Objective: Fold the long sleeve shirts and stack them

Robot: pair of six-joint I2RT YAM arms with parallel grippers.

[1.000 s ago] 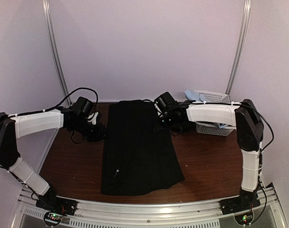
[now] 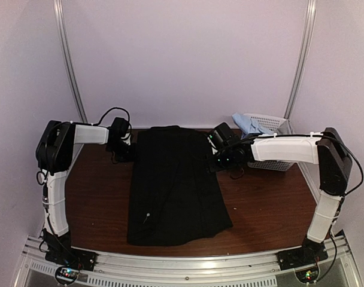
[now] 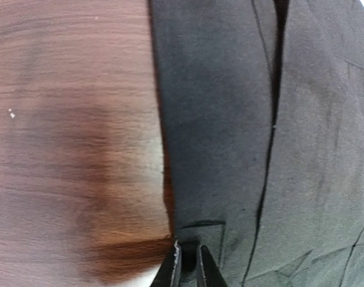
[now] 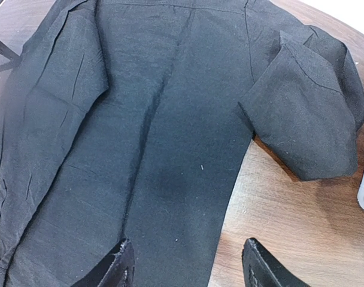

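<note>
A black long sleeve shirt (image 2: pixel 173 197) lies spread on the wooden table. In the right wrist view a sleeve (image 4: pixel 302 113) lies bunched at the shirt's upper right, beside the basket. My left gripper (image 2: pixel 129 152) is low at the shirt's upper left edge; in the left wrist view its close-set fingertips (image 3: pixel 175 254) are at that edge, and whether they grip cloth is unclear. My right gripper (image 2: pixel 213 161) hangs over the shirt's right edge, its fingers apart in the right wrist view with nothing between them.
A white basket (image 2: pixel 281 167) with light blue cloth (image 2: pixel 246 122) stands at the back right, partly behind the right arm. Bare table (image 2: pixel 92 203) shows on both sides of the shirt.
Over the last second my left gripper has moved toward the back along the shirt's edge and the right gripper has shifted rightward. The shirt looks unchanged.
</note>
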